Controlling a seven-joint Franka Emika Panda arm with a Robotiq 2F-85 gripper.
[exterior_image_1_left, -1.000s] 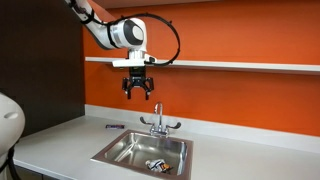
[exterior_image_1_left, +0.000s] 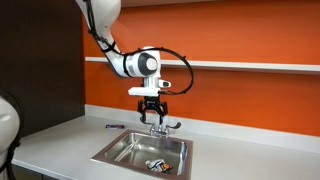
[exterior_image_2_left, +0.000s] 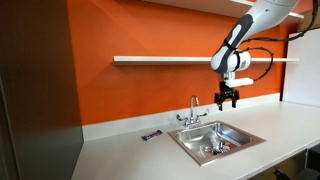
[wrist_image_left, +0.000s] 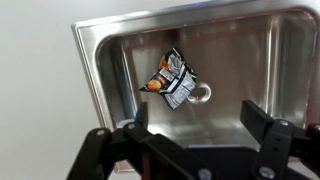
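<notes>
A crumpled snack bag (wrist_image_left: 173, 79), dark with orange and white print, lies on the floor of the metal sink (wrist_image_left: 205, 128), close to the drain. Exterior view 1 shows the same bag (exterior_image_1_left: 157, 165) toward the sink's front right. High above the sink, my gripper points down with its fingers spread wide and nothing between them. From the side it appears above the basin near the faucet, well clear of the bag (exterior_image_2_left: 219, 148).
A faucet (exterior_image_2_left: 194, 108) with two handles rises behind the sink. A small dark packet (exterior_image_2_left: 152, 134) lies on the white counter (exterior_image_2_left: 110, 157) to its left. A white shelf (exterior_image_1_left: 240, 66) runs along the orange wall. Wide stretches of counter are bare.
My gripper has come down and moved to the right in exterior view 1, from above the sink's left part toward the faucet. The bag has stayed where it was.
</notes>
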